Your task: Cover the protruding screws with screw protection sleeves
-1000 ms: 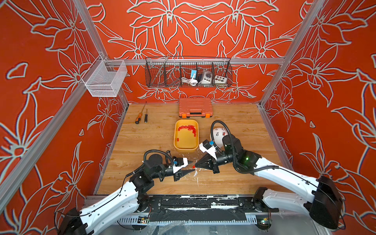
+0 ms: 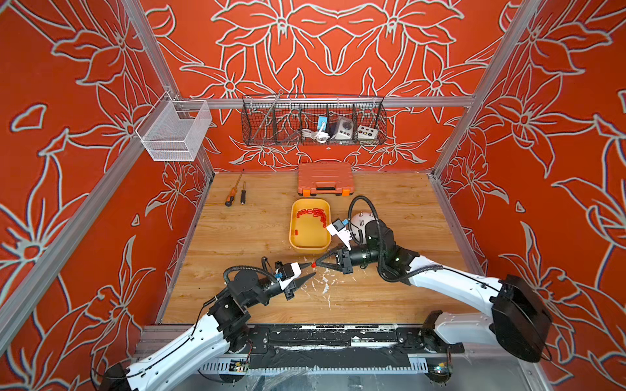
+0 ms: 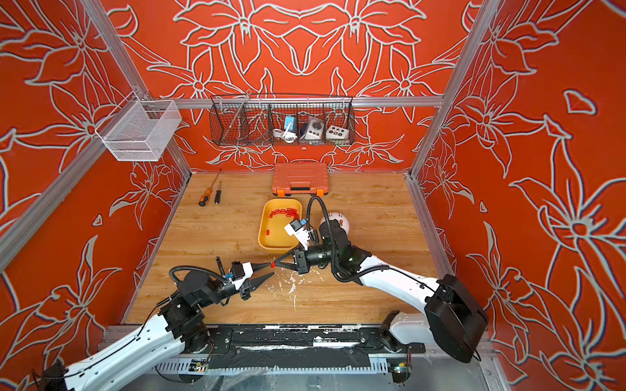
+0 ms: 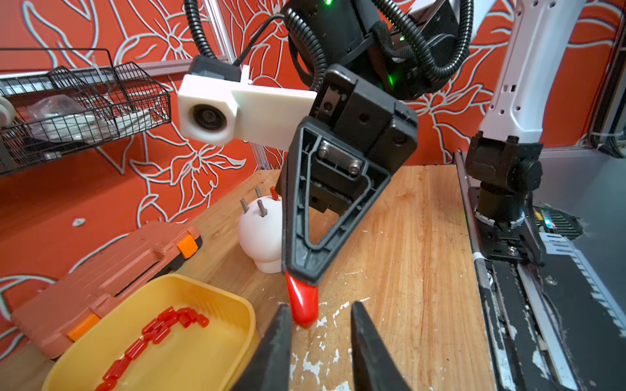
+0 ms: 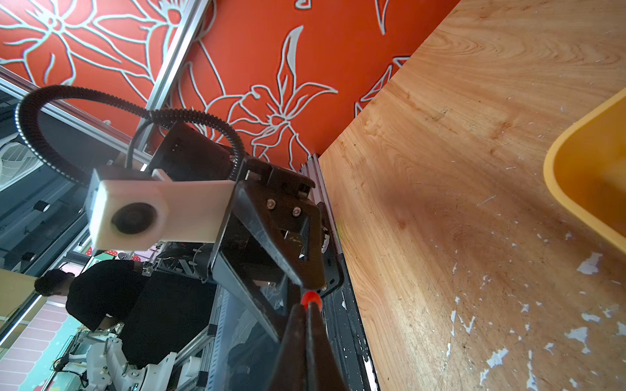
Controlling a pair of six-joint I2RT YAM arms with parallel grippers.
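Observation:
A red sleeve (image 4: 302,299) juts downward from the fingertips of my right gripper, which is shut on its other end. My left gripper (image 2: 311,269) stands part open, its two dark fingers (image 4: 274,345) apart and pointing towards that sleeve; whether they touch it cannot be told. Behind the right arm sits a white rounded base (image 4: 259,234) with several bare grey screws (image 4: 262,208) sticking up, and one screw carries a red sleeve (image 4: 274,193). More red sleeves (image 4: 135,348) lie loose in the yellow bin (image 2: 292,228).
At the back stands an orange case (image 2: 325,176). Two screwdrivers (image 2: 232,194) lie at the back left. White scuffs (image 2: 326,284) mark the wood below the grippers. Bare table (image 2: 228,247) stretches left of the bin.
Both grippers have shifted left and slightly towards the bin, the red sleeve with them. The right arm now covers more of the white base in the top left view.

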